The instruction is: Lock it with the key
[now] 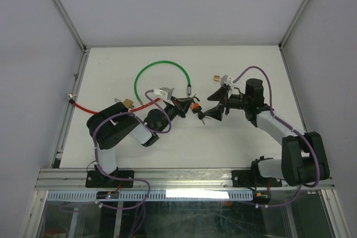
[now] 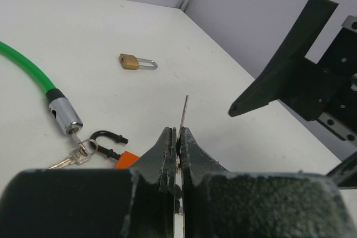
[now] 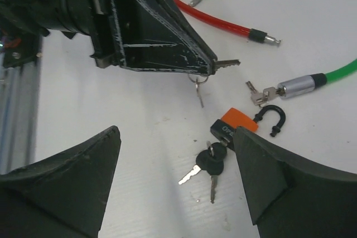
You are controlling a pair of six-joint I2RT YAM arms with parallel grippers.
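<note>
My left gripper (image 1: 184, 104) is shut on a key held upright in the left wrist view, a ring hanging below it. My right gripper (image 1: 215, 105) stands open just right of an orange-and-black padlock (image 1: 195, 106), which lies on the table with its detached-looking black shackle (image 3: 279, 116) and two black-headed keys (image 3: 212, 165). Between the right fingertips in the right wrist view is only table and these items, below them. A small brass padlock (image 2: 128, 62) lies farther back.
A green cable (image 1: 162, 61) with a silver lock end and keys (image 2: 72, 160) lies behind. A red cable (image 1: 92, 110) runs left under my left arm, near another brass padlock (image 1: 127, 103). The front middle of the table is clear.
</note>
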